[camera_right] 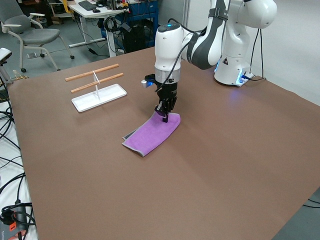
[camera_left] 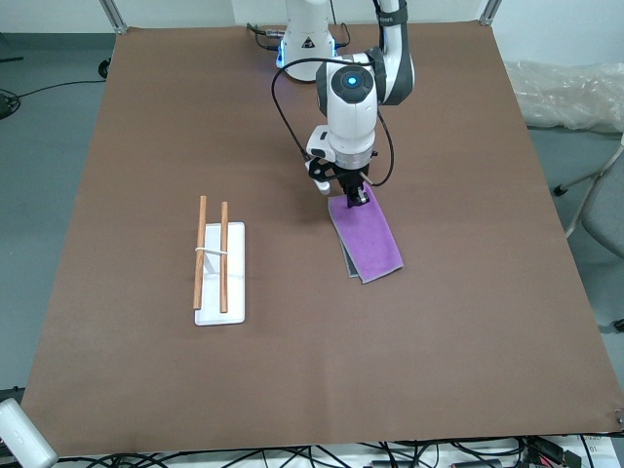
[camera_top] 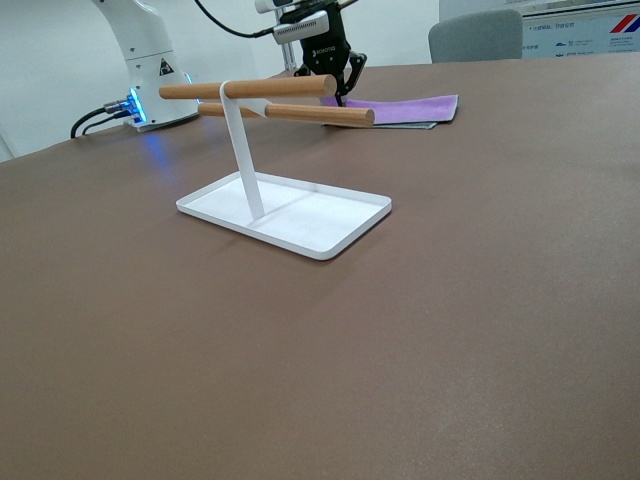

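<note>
A purple cloth (camera_left: 367,240) with a grey layer showing at one edge lies on the brown table, also seen as a folded pad (camera_right: 151,134) in the right view. My black gripper (camera_left: 356,200) is down at the cloth's far end, fingertips on or just over it (camera_right: 164,118); whether it pinches the fabric I cannot tell. To its left in the left view stands a white rack with two wooden bars (camera_left: 223,273) on a tray base (camera_top: 322,222).
The brown table (camera_left: 390,351) is otherwise clear around the rack and cloth. Cables run along the near edge in the left view. A grey chair (camera_left: 604,205) stands beside the table on the right.
</note>
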